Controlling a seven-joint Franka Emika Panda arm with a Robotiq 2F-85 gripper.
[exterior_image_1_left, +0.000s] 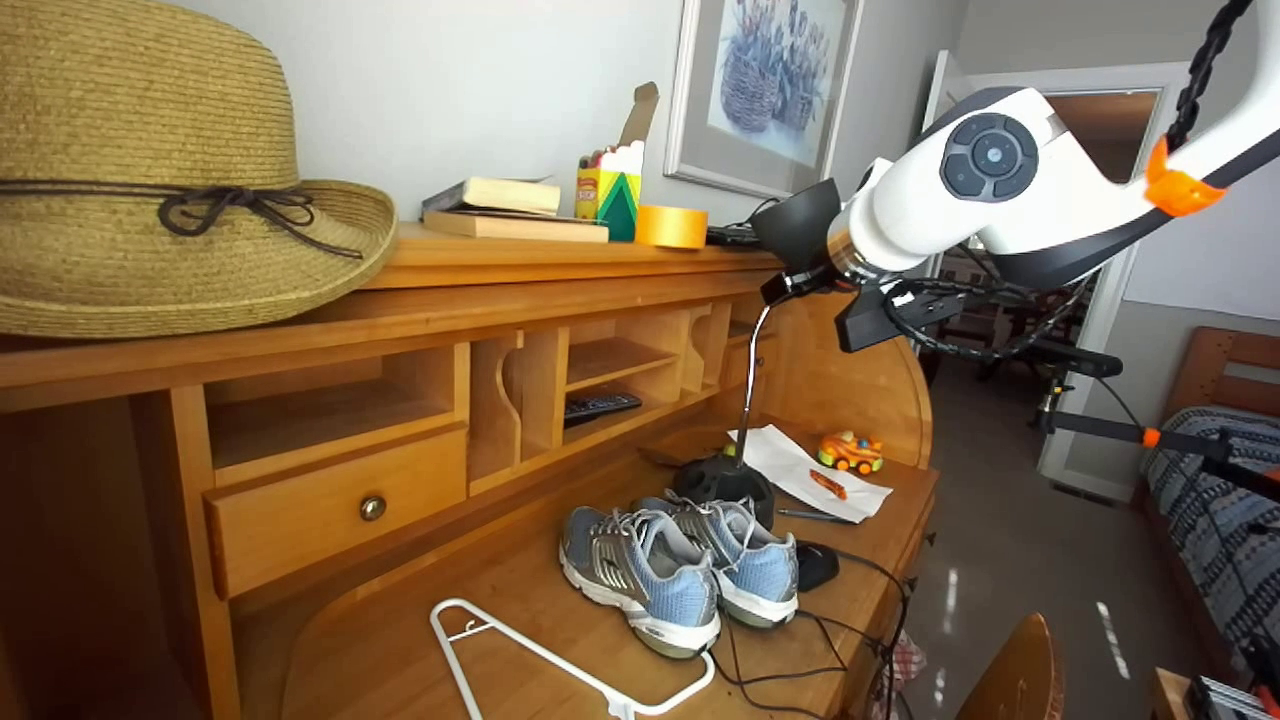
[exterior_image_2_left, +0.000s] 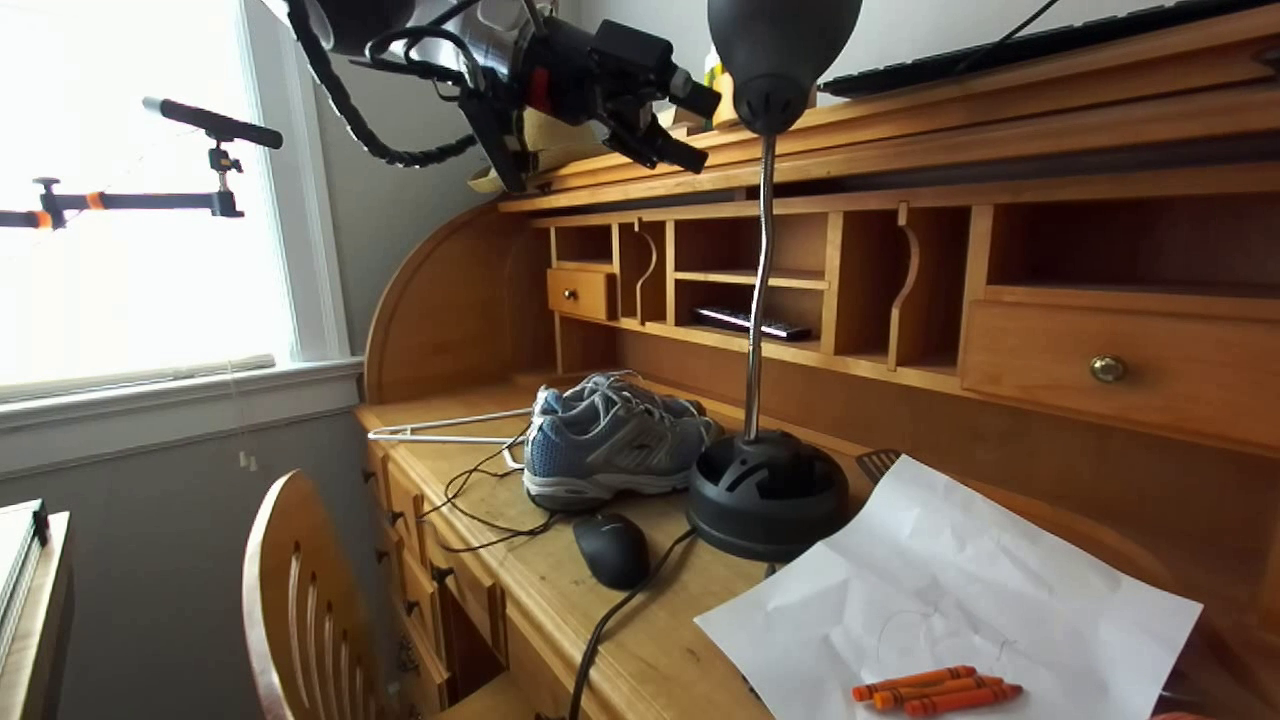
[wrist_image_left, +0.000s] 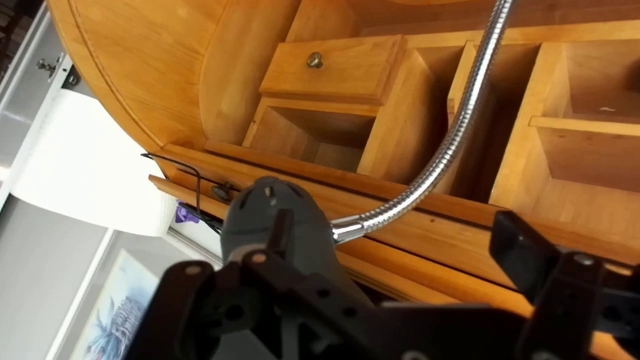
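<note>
My gripper (exterior_image_2_left: 701, 130) is open high above the desk, beside a black gooseneck lamp. In exterior view 2 its fingertips point toward the lamp's head (exterior_image_2_left: 786, 46), just left of it in the picture. The lamp's dark head (wrist_image_left: 267, 201) appears in the wrist view behind one finger. Its silver neck (wrist_image_left: 441, 159) crosses the gap between the spread fingers as seen there; whether it lies within their reach I cannot tell. From exterior view 1 the lamp head (exterior_image_1_left: 798, 226) stands close to the gripper, and the fingers are partly hard to make out. The lamp's round base (exterior_image_2_left: 768, 504) rests on the desk.
Blue-grey shoes (exterior_image_1_left: 672, 564), a white hanger (exterior_image_1_left: 552, 658), a mouse (exterior_image_2_left: 613, 550) and paper (exterior_image_2_left: 960, 576) with orange crayons (exterior_image_2_left: 939, 692) lie on the desktop. Books (exterior_image_1_left: 513, 226), a crayon box (exterior_image_1_left: 612, 192), orange tape (exterior_image_1_left: 671, 227) and a hat (exterior_image_1_left: 156, 156) occupy the upper shelf.
</note>
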